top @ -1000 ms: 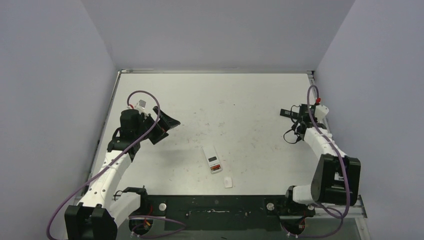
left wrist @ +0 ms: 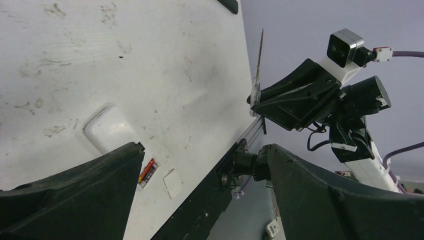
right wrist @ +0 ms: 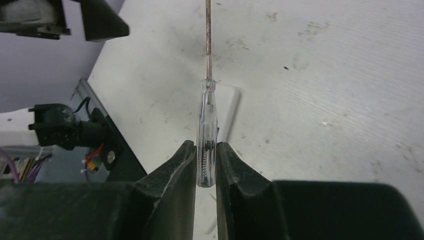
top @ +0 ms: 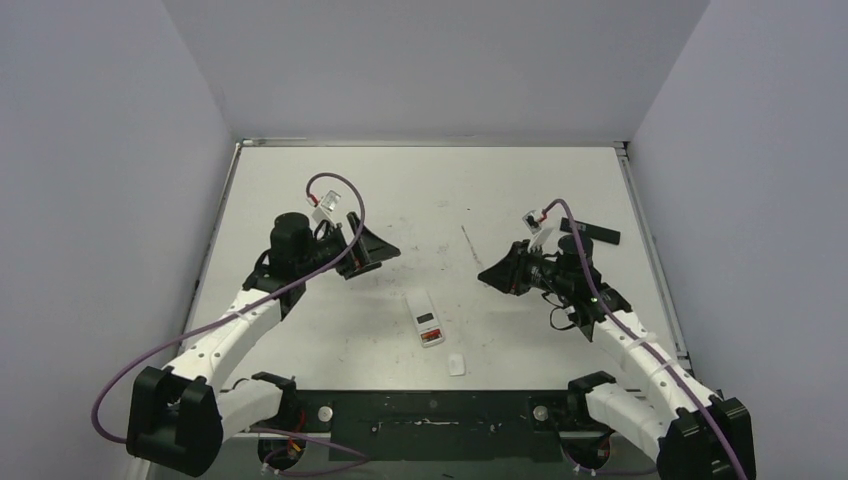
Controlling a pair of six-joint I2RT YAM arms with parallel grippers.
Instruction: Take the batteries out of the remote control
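Observation:
A white remote control (top: 422,306) lies face down in the table's middle, its battery bay uncovered. Red batteries (top: 430,335) show in that bay, at the end towards the front edge; the left wrist view shows them (left wrist: 147,171) too. The small white cover (top: 457,365) rests on the table beside the remote. Above the table at the right, my right gripper is shut on the clear handle of a screwdriver (right wrist: 207,115), whose thin shaft points away from the fingers. My left gripper (top: 385,252) hangs up and left of the remote, open and empty.
A black bar-shaped object (top: 590,231) lies at the back right, behind the right arm. The back and left of the white table (top: 430,180) are clear. A dark strip (top: 440,425) runs along the front edge.
My right gripper has come from the right side towards the middle, and the screwdriver now shows in it. My left gripper has shifted right. The remote and cover have not moved.

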